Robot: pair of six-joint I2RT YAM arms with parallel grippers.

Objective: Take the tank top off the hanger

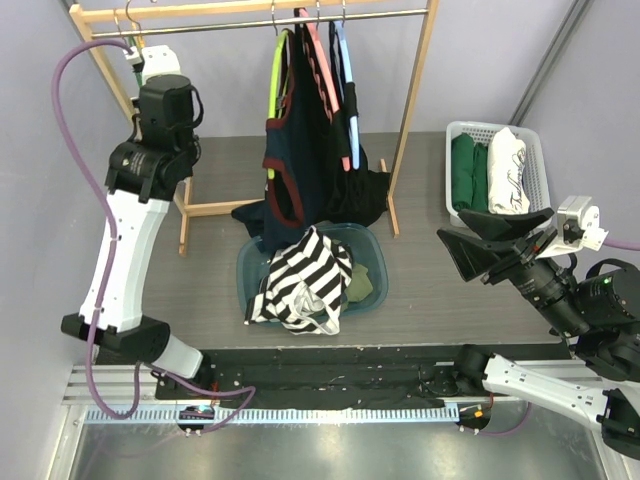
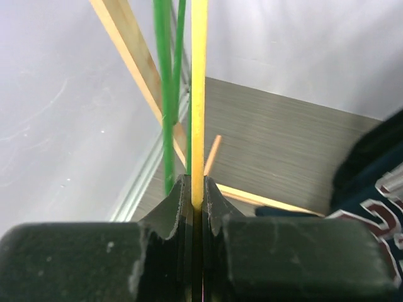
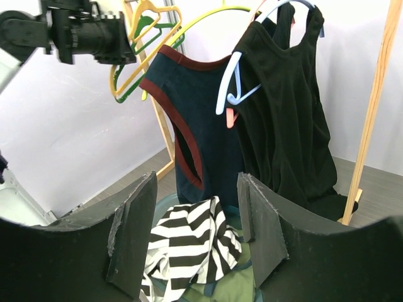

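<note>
At the rack's left end, my left gripper is shut on a yellow hanger (image 2: 198, 113), with green hangers (image 2: 166, 94) beside it. Tank tops hang mid-rack: a navy one with maroon trim (image 1: 285, 190) on a lime hanger (image 1: 275, 90), and dark ones (image 3: 283, 113) on pink (image 1: 331, 80) and light blue (image 1: 349, 100) hangers. My right gripper stands open at the right, apart from the clothes, nothing visible between its fingers.
A teal basin (image 1: 365, 300) holding striped and olive cloth sits below the rack. A white basket (image 1: 540, 180) with folded clothes stands at back right. The rack's wooden post (image 1: 405, 110) separates basket and clothes.
</note>
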